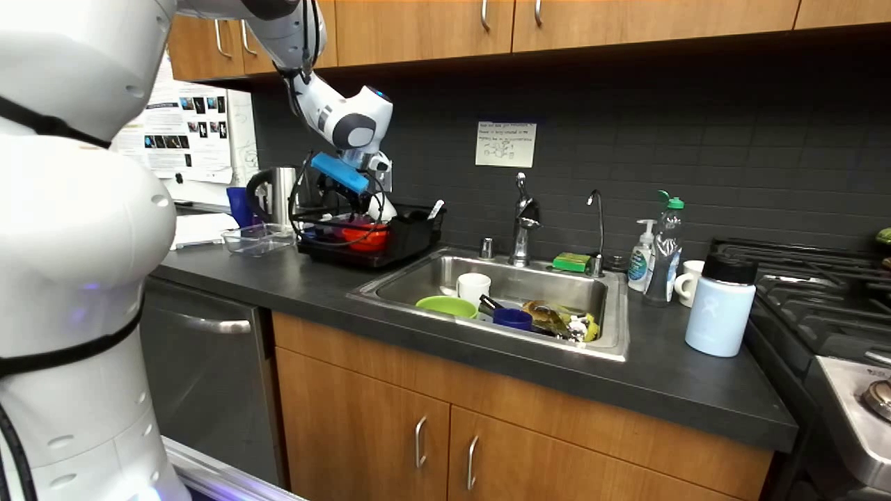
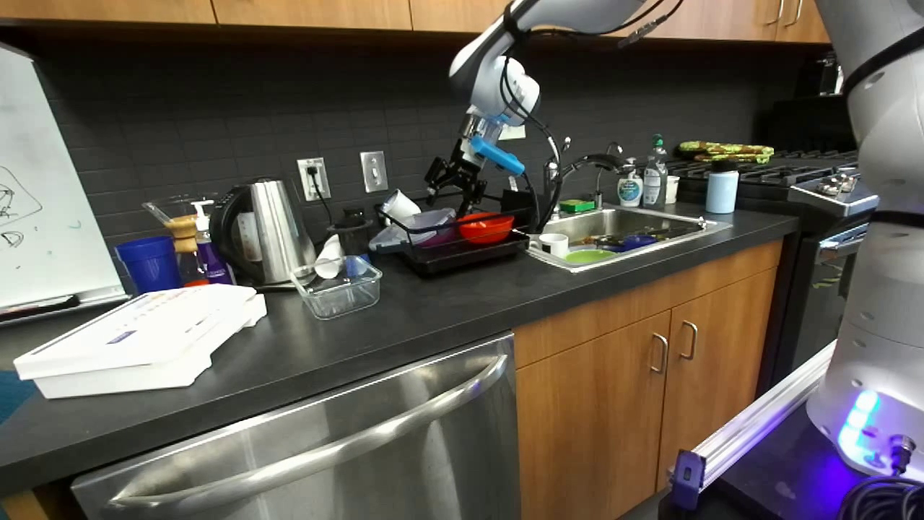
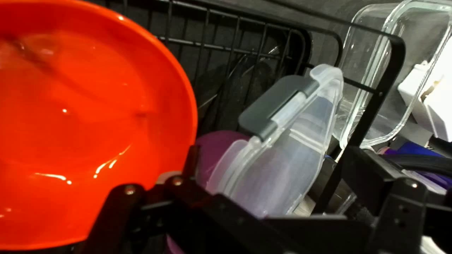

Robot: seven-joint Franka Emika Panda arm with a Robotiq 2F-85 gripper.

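My gripper is open, its two black fingers spread apart low in the wrist view. Past the gap between them leans a clear plastic container [image 3: 292,156] with a grey clip. An orange-red bowl [image 3: 93,110] fills the left of that view, close to one finger. Part of a purple item [image 3: 218,148] shows between bowl and container. In exterior view 2 the gripper [image 2: 452,180] hangs over the black dish rack [image 2: 468,256], where the bowl sits at the front. Whether a fingertip touches anything cannot be told.
A glass dish [image 2: 342,295] stands left of the rack, with a steel kettle [image 2: 275,230] behind it. On the other side is the sink [image 1: 614,321], holding a white mug [image 1: 473,287] and several dishes. Bare counter [image 2: 416,303] runs along the front.
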